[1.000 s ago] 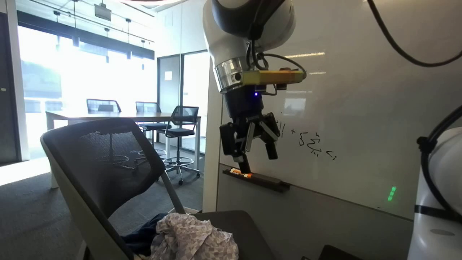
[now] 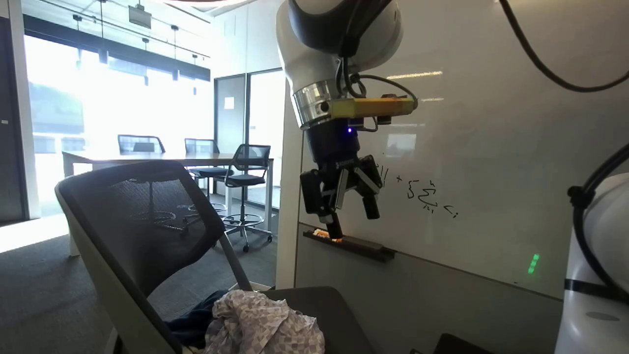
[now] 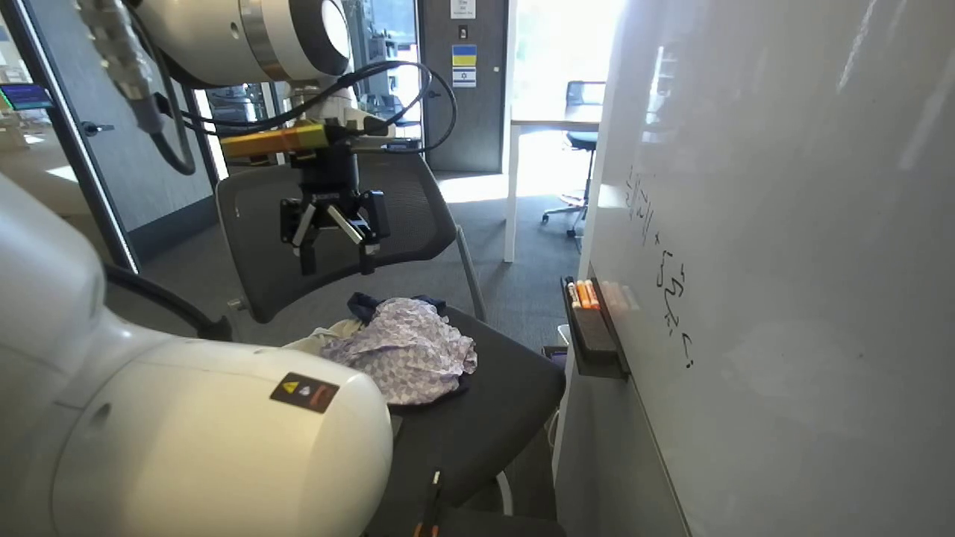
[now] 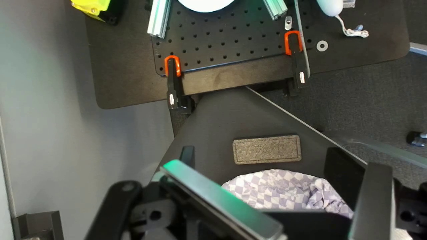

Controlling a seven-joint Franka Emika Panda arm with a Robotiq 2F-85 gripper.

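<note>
My gripper [image 2: 354, 223] hangs fingers-down above the office chair, open, with nothing between its fingertips. In the second exterior view the gripper [image 3: 337, 265] is well above a crumpled checkered cloth [image 3: 416, 349] lying on the chair seat [image 3: 510, 385]. From the wrist, the same cloth [image 4: 276, 186] shows below and between the spread fingers, partly hidden by them. A grey-brown rectangular block [image 4: 267, 149], perhaps an eraser, lies flat on the seat just beyond the cloth. Dark fabric [image 2: 197, 321] is tucked beside the cloth.
The whiteboard [image 3: 761, 224] with black writing stands beside the chair; its tray [image 3: 597, 344] carries several markers and a dark eraser. The chair back [image 2: 135, 218] rises behind the cloth. A black table [image 4: 124, 80] with orange-tipped clamps borders the seat.
My gripper has dropped very slightly and stays open. The cloth, chair and whiteboard tray look the same.
</note>
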